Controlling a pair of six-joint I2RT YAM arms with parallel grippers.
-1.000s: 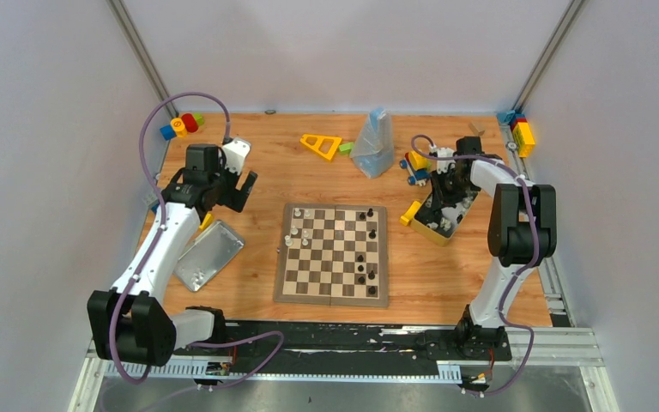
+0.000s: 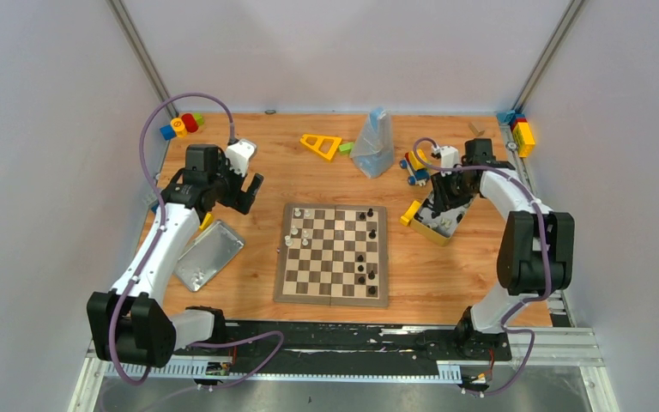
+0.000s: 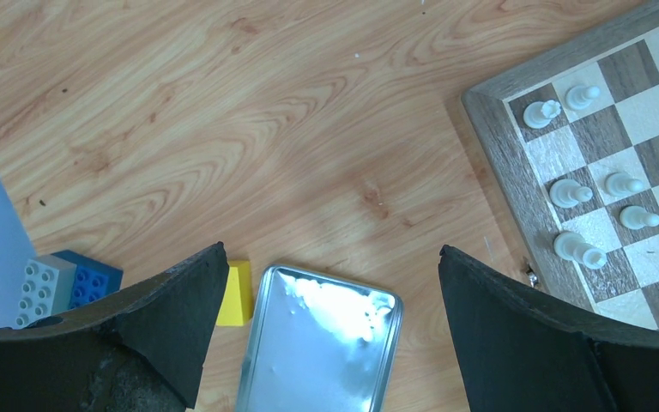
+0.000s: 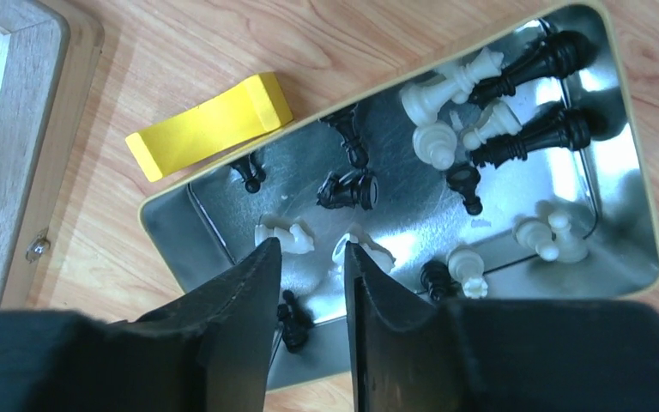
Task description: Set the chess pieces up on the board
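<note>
The chessboard (image 2: 331, 301) lies mid-table, with several white pieces along its left side and several black ones along its right. White pieces (image 3: 577, 247) stand on the board in the left wrist view. The open box (image 2: 436, 238) to the right holds loose black and white pieces; a black knight (image 4: 347, 190) and a white piece (image 4: 285, 237) lie on its floor. Over the box hangs my right gripper, its fingers apart, with no piece clearly gripped. My left gripper is open and empty, left of the board.
A metal tray (image 2: 209, 255) lies left of the board. Touching the box's side is a yellow block (image 4: 210, 125). Behind stand a toy vehicle (image 2: 417, 171), a blue bag (image 2: 373, 146) and a yellow triangle (image 2: 320, 146). Table between board and box is clear except for the yellow block.
My right gripper shifted a little over the box. The left gripper shifted slightly right. Pieces on the board look the same.
</note>
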